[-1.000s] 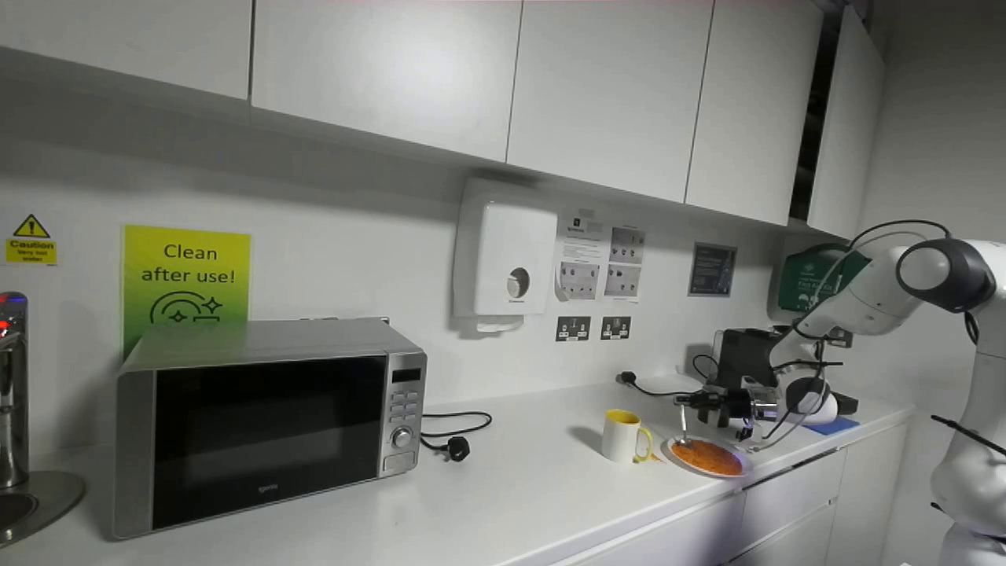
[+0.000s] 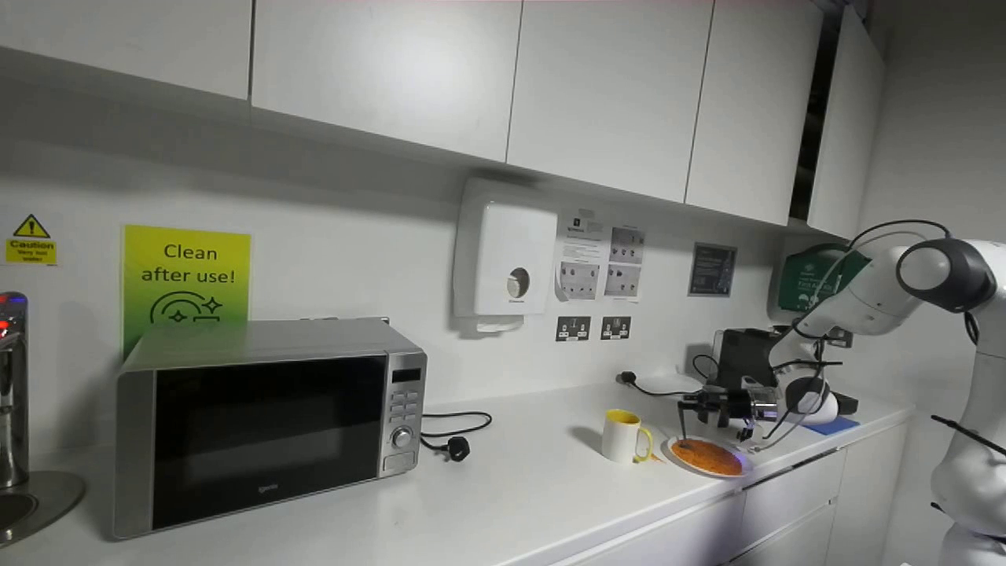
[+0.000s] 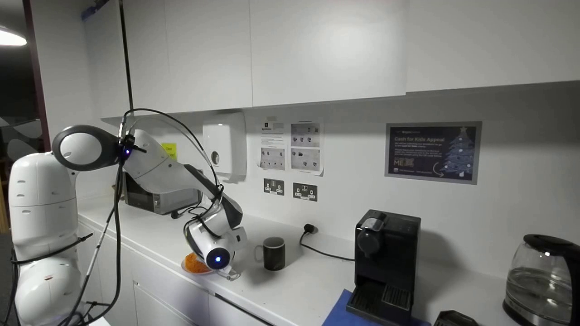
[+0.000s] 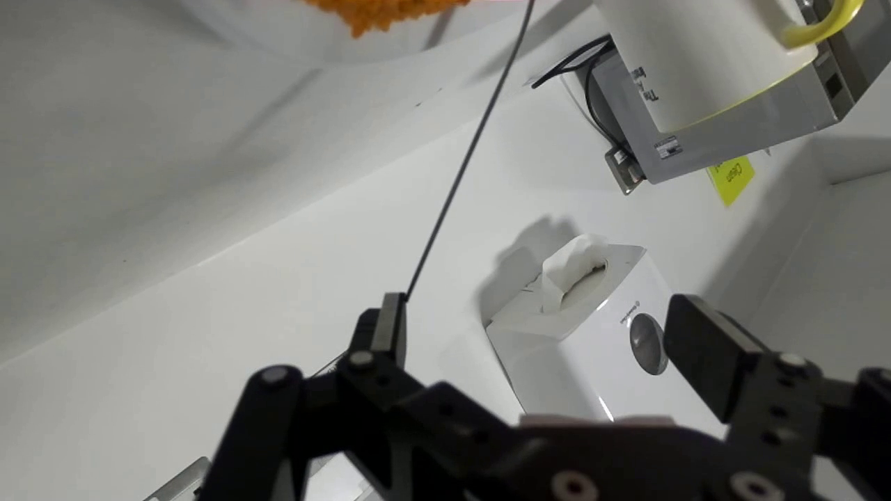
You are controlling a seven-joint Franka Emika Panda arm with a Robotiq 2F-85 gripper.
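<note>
My gripper stands open, its fingers far apart in the wrist view. A thin utensil (image 4: 468, 158) runs from the tip of the left finger (image 4: 389, 330) up towards the plate (image 4: 367, 50); it touches or passes close to that finger and is not clasped between the two. In exterior view 1 the utensil (image 2: 683, 424) stands nearly upright, its low end at the orange food (image 2: 707, 457) on the plate (image 2: 675, 459). Beside the plate is a white mug (image 2: 618, 442) with a yellow inside and handle. Exterior view 2 has the fingers hidden behind the arm.
A microwave (image 2: 273, 424) stands on the left of the counter (image 2: 528, 490), with a black cable and plug lying on the counter between it and the mug. A coffee machine (image 3: 387, 261) and a glass kettle (image 3: 535, 280) stand farther along. The plate lies close to the counter's front edge.
The utensil looked pale and broader one second ago and now looks dark and thin, as if turned. The arm, plate and mug stand where they were.
</note>
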